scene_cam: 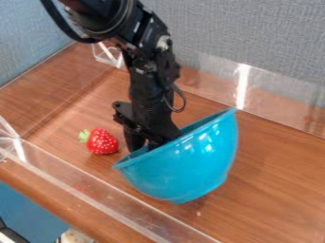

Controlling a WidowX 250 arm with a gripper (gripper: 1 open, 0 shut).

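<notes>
A turquoise bowl (191, 167) is tipped on its side on the wooden table, its opening facing up and left. My black gripper (143, 142) reaches down at the bowl's upper left rim, its fingertips partly hidden by the bowl, so its state is unclear. A red toy strawberry (102, 142) lies on the table just left of the gripper and bowl.
Clear plastic walls border the table (267, 180) at the back and along the front left edge. A grey padded wall stands behind. Bare wood is free at the right and back left.
</notes>
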